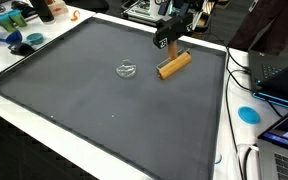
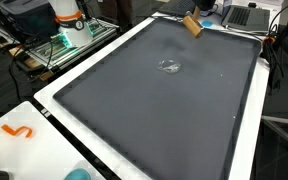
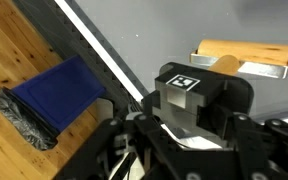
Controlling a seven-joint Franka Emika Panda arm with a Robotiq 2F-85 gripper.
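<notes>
A tan wooden tool with a wide, rounded head (image 1: 174, 65) and a metallic strip along it is near the far right of the dark grey board (image 1: 114, 110). Its short orange handle (image 3: 225, 65) rises into my gripper (image 1: 172, 42), which is shut on it. From the wrist view, the head (image 3: 246, 50) lies just beyond the dark fingers, and their tips hide the handle's upper end. In exterior view 2 the head (image 2: 192, 26) shows at the top, the gripper mostly out of frame. Whether the head touches the board, I cannot tell.
A small clear, shiny object (image 1: 126, 68) lies on the board left of the tool. A laptop (image 1: 280, 160) and a blue disc (image 1: 249, 115) stand off the right edge. Bowls and utensils sit past the left corner. The board's middle and front are bare.
</notes>
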